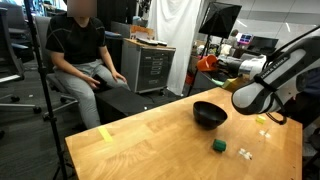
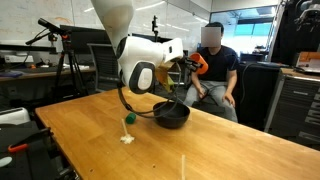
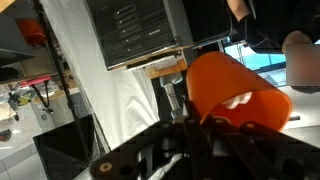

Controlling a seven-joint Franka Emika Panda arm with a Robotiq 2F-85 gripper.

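An orange cup [image 2: 198, 66] is held up in the air, above and beyond the black bowl [image 2: 172, 115], and my gripper [image 2: 188, 68] is shut on it. The wrist view has the orange cup [image 3: 225, 80] large and tilted at the fingertips, with something pale showing within its rim; what that is I cannot tell. On the wooden table stands the black bowl [image 1: 209, 115], whose inside looks dark and cannot be made out.
A small green object [image 1: 219, 145] and a small white one [image 1: 245, 153] lie on the table near the bowl. A person [image 2: 212, 80] sits close beyond the table's far edge. Much of the wooden tabletop [image 1: 150, 150] is bare.
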